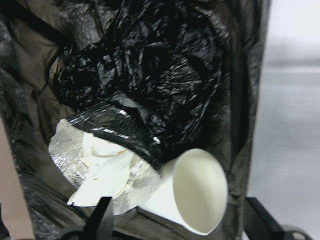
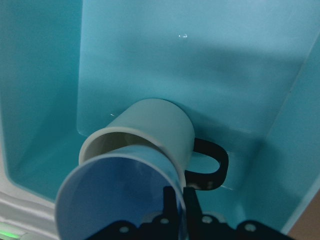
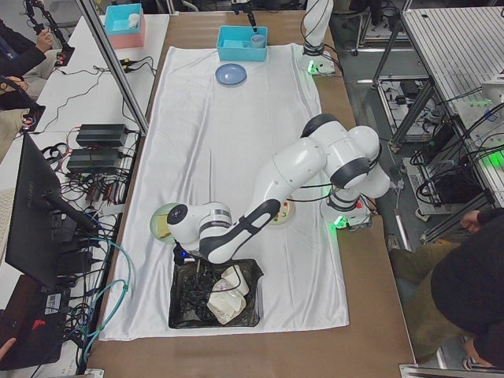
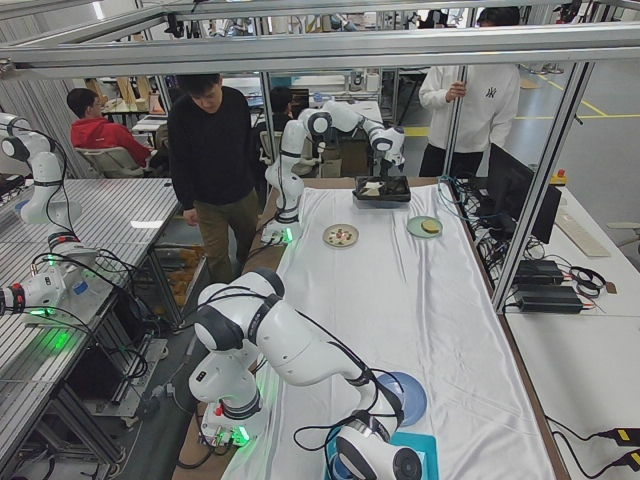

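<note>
My left gripper (image 3: 193,261) hangs over a black-lined bin (image 3: 175,311). In the left wrist view, crumpled foil (image 1: 67,155), white scraps and a white cup (image 1: 200,192) lie under dark plastic and beside it; its fingertips show at the bottom edge, with nothing visible held. My right gripper is in the teal box (image 2: 200,60), its fingers closed over the rim of a blue cup (image 2: 110,195). That cup is partly inside a white mug (image 2: 145,122) with a black handle (image 2: 215,160).
A blue plate (image 3: 231,74) lies before the teal box. A green plate (image 4: 415,227) with a yellow item and a beige plate (image 4: 341,236) sit near the bin. The cloth's middle is clear. A person stands beside the table.
</note>
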